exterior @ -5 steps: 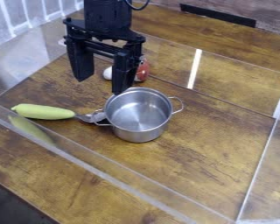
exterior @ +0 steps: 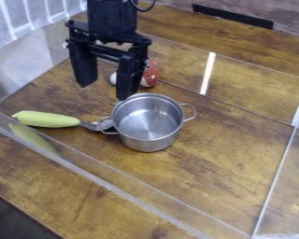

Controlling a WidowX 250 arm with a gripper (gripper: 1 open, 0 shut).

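Note:
My black gripper [exterior: 105, 74] hangs over the back left of the work area, open, its fingers pointing down above and left of a steel pot [exterior: 149, 126]. The pot stands on the wooden table with a handle on each side. A pale green corn-like object [exterior: 46, 119] lies to the left of the pot, next to a metal utensil [exterior: 93, 124] that reaches toward the pot. A red object [exterior: 149, 75] is partly hidden behind the gripper.
Clear plastic walls border the wooden surface [exterior: 227, 168] at the left, front and right. The table to the right of the pot is bare.
My gripper has shifted very slightly over the last second; the pot and the other objects stay where they were.

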